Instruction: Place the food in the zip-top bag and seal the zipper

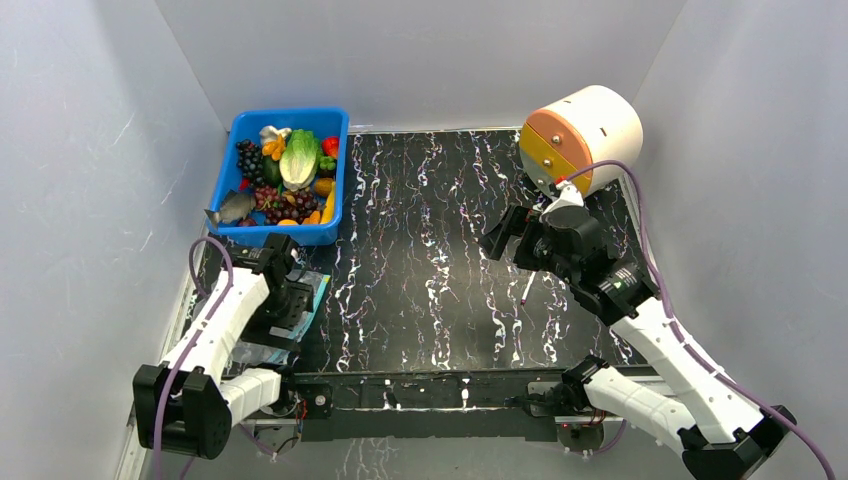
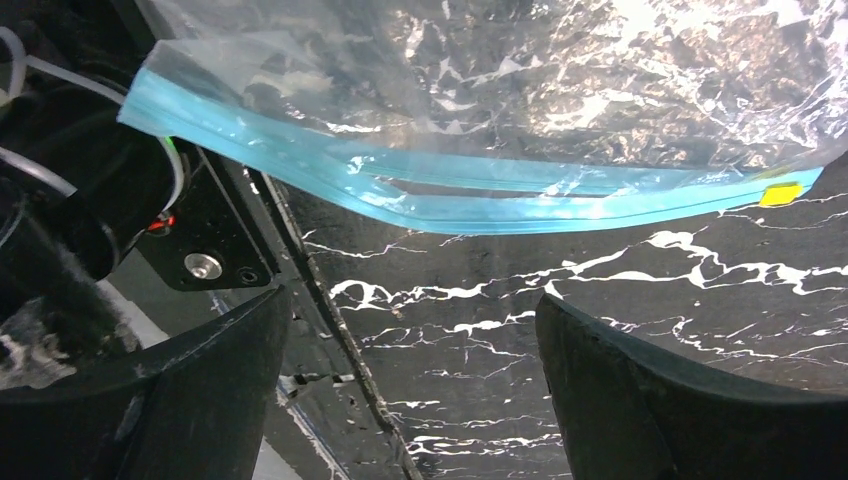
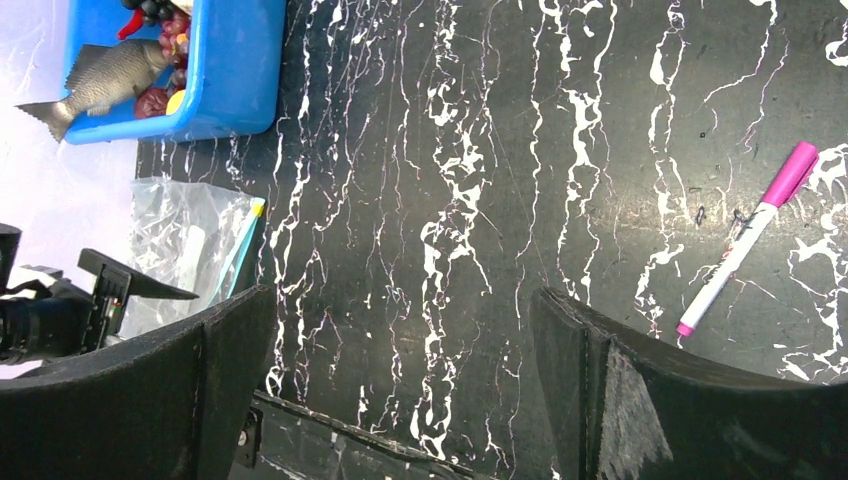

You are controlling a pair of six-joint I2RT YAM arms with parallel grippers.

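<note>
A clear zip top bag [image 2: 560, 90] with a blue zipper strip and a yellow slider [image 2: 781, 194] lies flat on the black table. My left gripper is open above it, its spread fingers just beside the zipper edge with only tabletop between them. From above, the left arm hides much of the bag [image 1: 312, 300]. Assorted play food, including a lettuce [image 1: 299, 158], a fish [image 3: 112, 78] and grapes [image 1: 290, 206], fills the blue bin [image 1: 343, 190]. My right gripper hangs open over the right part of the table, empty.
A pink-capped marker [image 3: 735, 255] lies on the right side, under the right gripper. At the back right stands a cream barrel-shaped box [image 1: 600, 125] with orange and yellow drawers. The table's middle is bare.
</note>
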